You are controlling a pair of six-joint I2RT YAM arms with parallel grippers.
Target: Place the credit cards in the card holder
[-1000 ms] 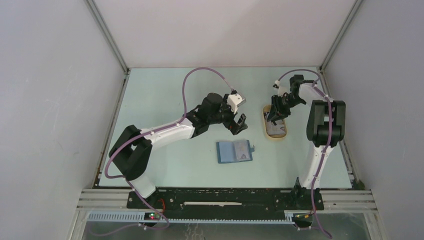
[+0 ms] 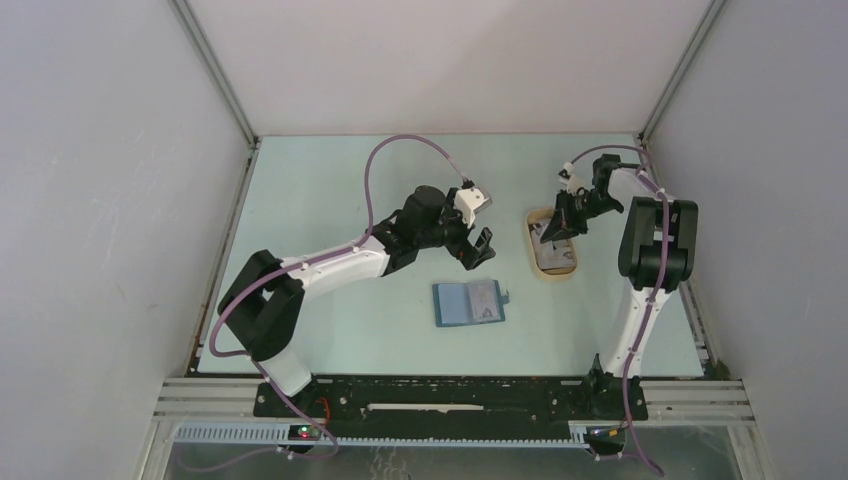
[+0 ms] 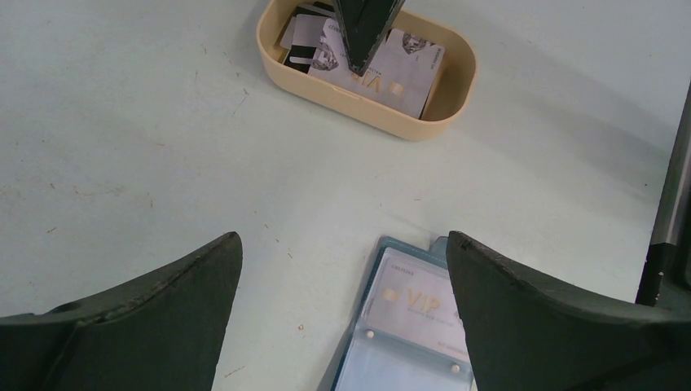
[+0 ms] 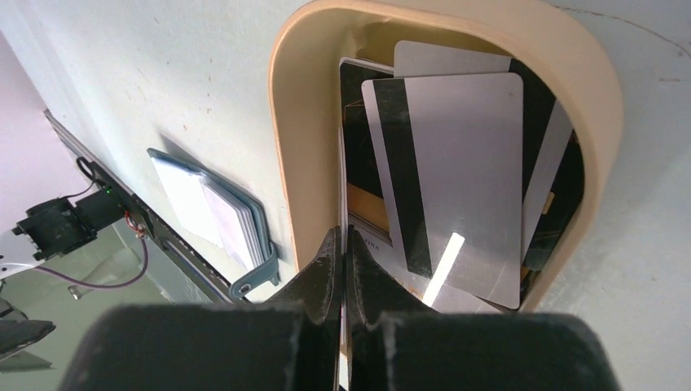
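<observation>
A beige tray point(image 2: 533, 262) holds a jumble of credit cards point(image 4: 460, 179) at the right of the table. My right gripper is shut at the tray's side, its fingertips over the cards; whether anything thin lies between them is unclear. The blue card holder point(image 2: 452, 304) lies open toward the front, with a VIP card point(image 3: 415, 301) in one side. My left gripper hangs open above the table, left of the tray and behind the holder, with nothing between its fingers.
The white table point(image 2: 310, 190) is clear at the back left and around the holder. Walls and rails border it.
My right arm and gripper have shifted slightly to the right at the tray, which also appears nudged a little rightward. The left arm is still.
</observation>
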